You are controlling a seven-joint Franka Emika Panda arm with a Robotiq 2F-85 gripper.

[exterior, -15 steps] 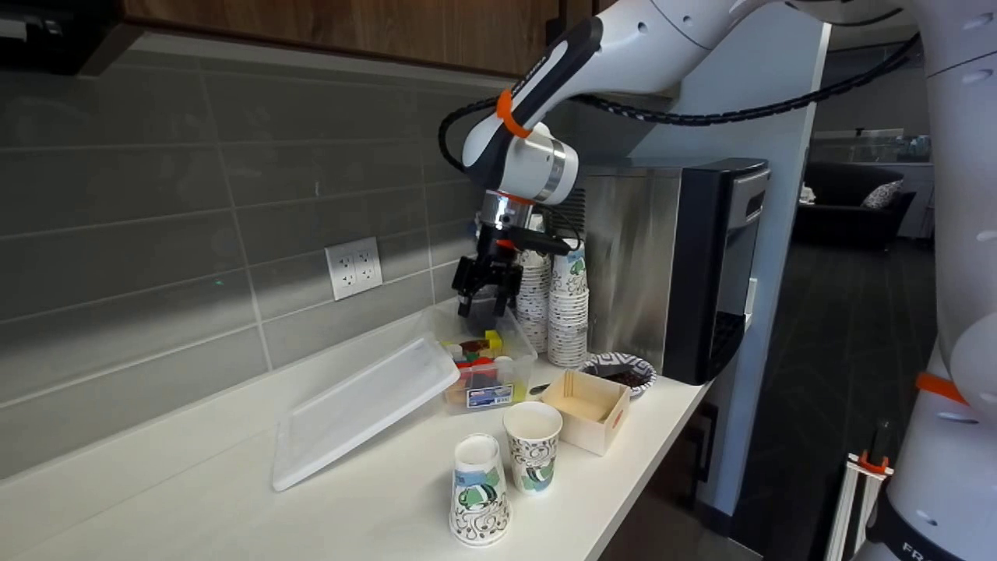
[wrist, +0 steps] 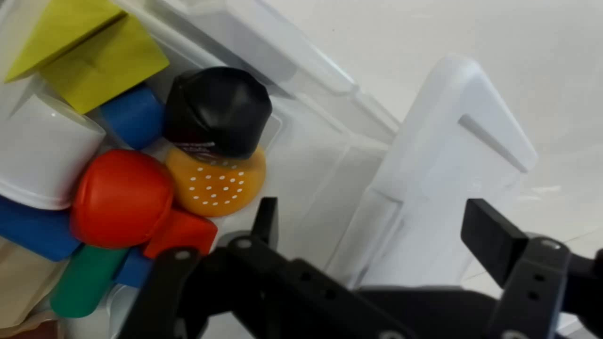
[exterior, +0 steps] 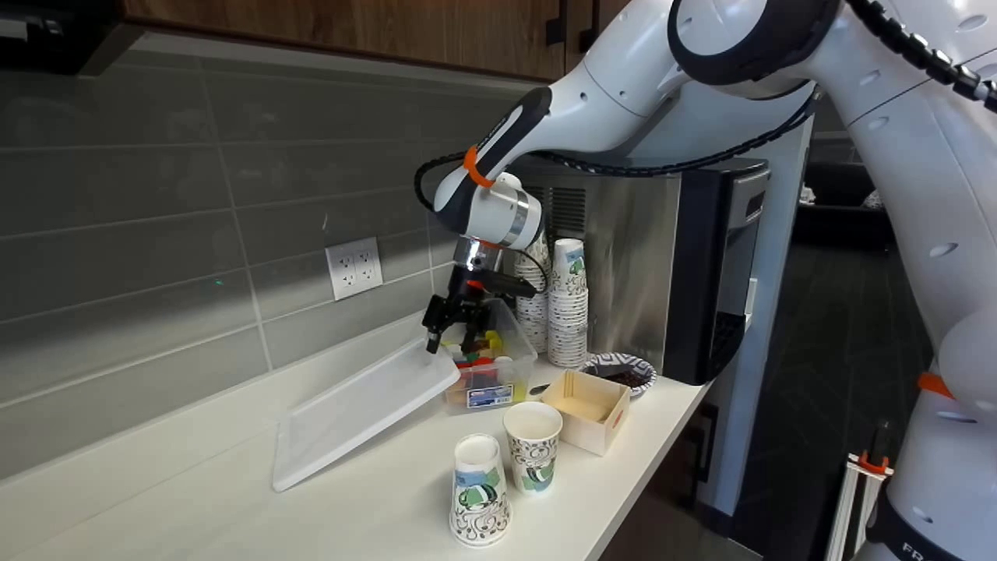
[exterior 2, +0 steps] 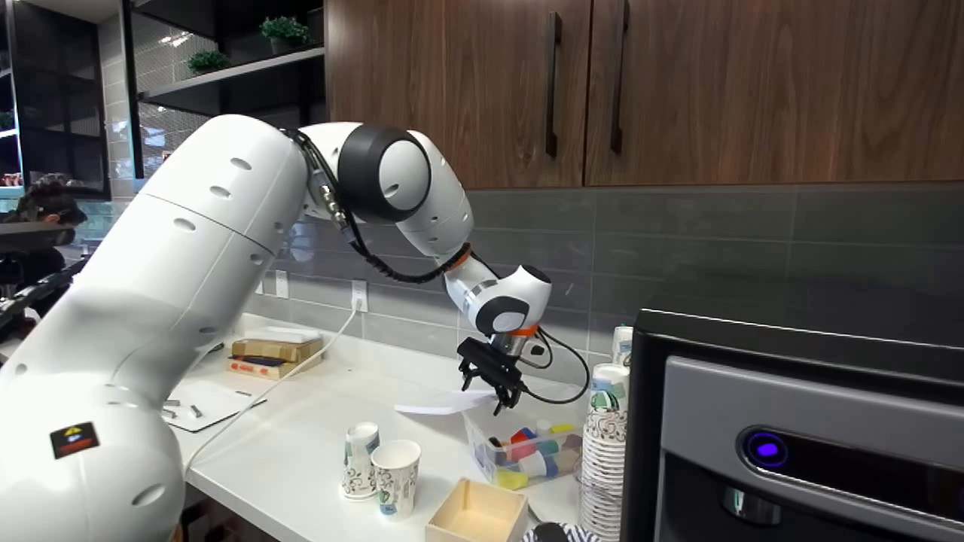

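My gripper is open, its black fingers wide apart with nothing held between them. In the wrist view the raised end of the white lid (wrist: pixel 435 226) and the wall of the clear bin lie beneath the gap. The lid (exterior: pixel 364 411) leans in exterior view 1, its far end up at the clear bin (exterior: pixel 519 379) and its near end down on the counter. Inside the bin are a red piece (wrist: pixel 124 197), a black piece (wrist: pixel 217 113), a dotted orange piece (wrist: pixel 217 183) and yellow blocks (wrist: pixel 104 62). Whether a finger touches the lid, I cannot tell.
Two paper cups (exterior: pixel 479 491) (exterior: pixel 533 447) stand in front of the bin, beside a wooden box (exterior: pixel 589 411). Tall cup stacks (exterior: pixel 567 318) and a patterned bowl (exterior: pixel 623 369) sit near the steel machine (exterior: pixel 635 262). The counter's near left is clear.
My gripper has come down and shifted left, from above the bin to beside the lid's raised end. The lid, bin and cups look unmoved.
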